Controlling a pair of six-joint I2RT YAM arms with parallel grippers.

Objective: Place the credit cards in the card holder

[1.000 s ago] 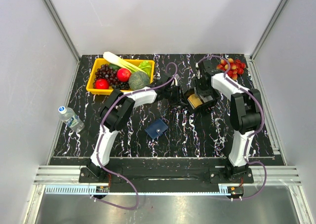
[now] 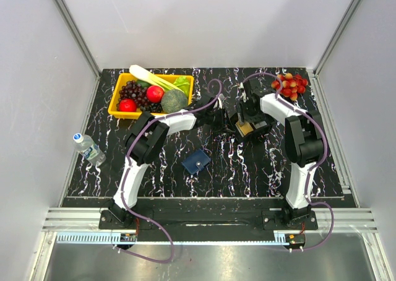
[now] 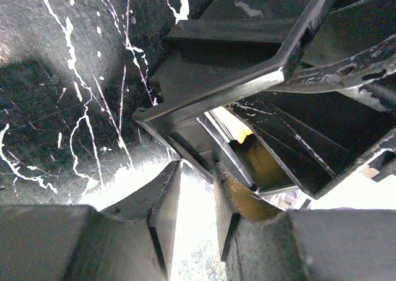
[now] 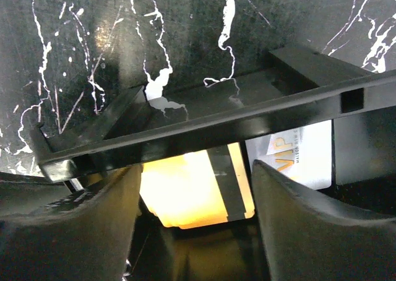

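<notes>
The black card holder [image 2: 260, 127] stands right of centre in the top view, cards inside. My left gripper is shut on the holder's edge at its left side. In the right wrist view, gold cards [image 4: 185, 188] and a white VIP card [image 4: 291, 157] lie in the holder behind its black rim. My right gripper is over the gold cards, its blurred fingers part open on either side of them; whether they touch the cards is unclear.
A yellow basket of produce [image 2: 114, 108] is at the back left, grapes [image 2: 289, 86] at the back right. A water bottle [image 2: 90, 150] is at the far left. A blue card wallet [image 2: 195, 162] lies on the front middle of the table.
My right gripper and arm have shifted slightly left over the holder. The left arm has stayed in place.
</notes>
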